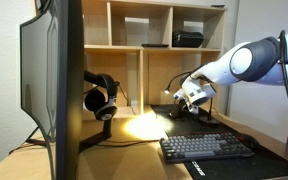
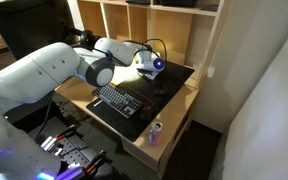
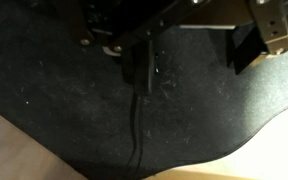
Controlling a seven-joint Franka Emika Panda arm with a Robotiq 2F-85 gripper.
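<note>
My gripper point(image 1: 174, 112) is low over the far part of the black desk mat point(image 3: 64, 110), at the end of an arm reaching in from the right in exterior view 1. In the wrist view its dark metal parts show along the top edge, spread apart, one finger point(image 3: 249, 50) at the right. The gripper is open. A slim dark object point(image 3: 139, 68) with a thin cable running down from it shows below the top edge; what it is cannot be made out. Nothing is clearly seen held between the fingers.
A keyboard point(image 1: 204, 147) lies on the mat nearer the front, with a mouse point(image 1: 247, 141) beside it. Headphones point(image 1: 101, 98) hang on a stand at the left, near a monitor point(image 1: 69, 90). A wooden shelf point(image 1: 134, 48) rises behind. Bright light falls on the desk left of the gripper.
</note>
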